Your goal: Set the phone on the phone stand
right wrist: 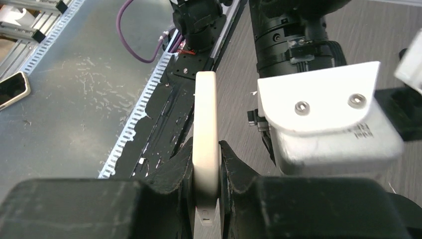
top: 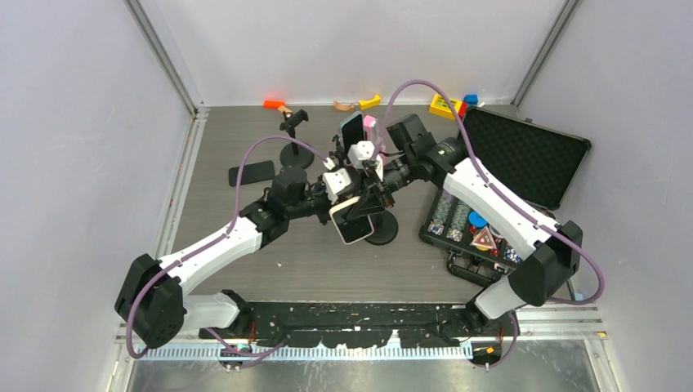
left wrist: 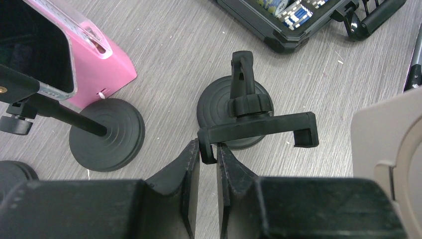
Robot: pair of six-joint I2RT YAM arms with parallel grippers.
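A white-edged phone [top: 353, 229] hangs over the middle of the table, with my right gripper shut on its edge. At the right of the left wrist view its pale body [left wrist: 383, 134] is close. Below it stands the phone stand [left wrist: 259, 127], a black cradle on a round base. My left gripper is at the cradle's left end, fingers close about it; whether they grip it I cannot tell.
Another stand holding a phone [left wrist: 30, 40] and a pink object [left wrist: 104, 69] are behind. An open black case [top: 470, 229] lies right; a dark phone [top: 252, 174] lies left.
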